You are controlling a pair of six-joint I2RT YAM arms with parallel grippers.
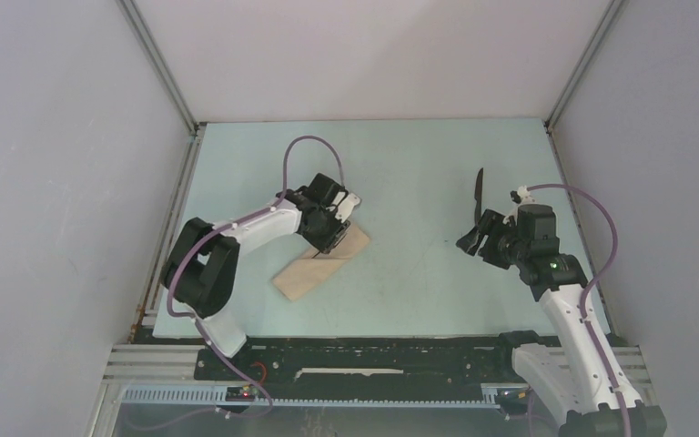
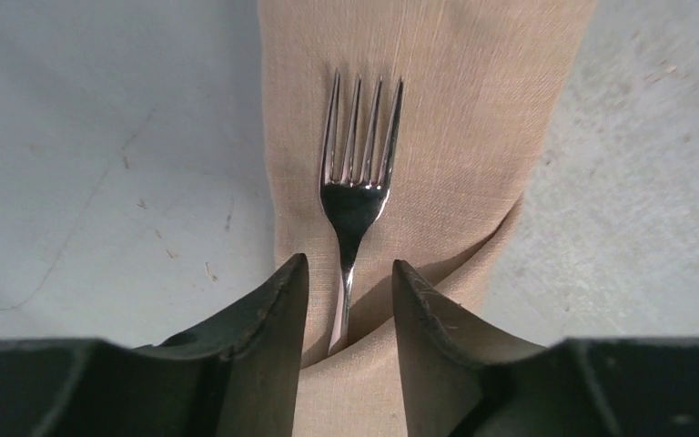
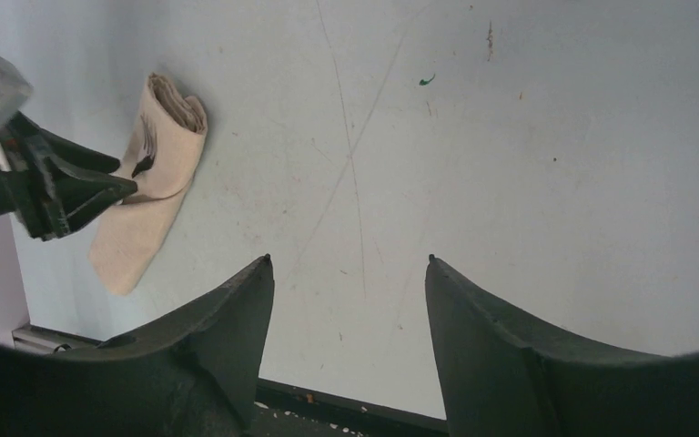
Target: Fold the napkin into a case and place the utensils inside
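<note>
A beige napkin (image 1: 296, 279) lies folded into a long strip at centre-left, with a fold across its middle. A steel fork (image 2: 353, 202) rests on it in the left wrist view, its handle end at that fold. My left gripper hangs over the fork's handle and the fold, fingers parted, nothing clearly held. A knife (image 1: 479, 187) lies at the right of the table, behind my right gripper (image 1: 471, 242), which stands open over bare table (image 3: 349, 282).
The centre and back of the table (image 1: 400, 164) are clear. Walls border the sides and back; a dark rail runs along the front edge.
</note>
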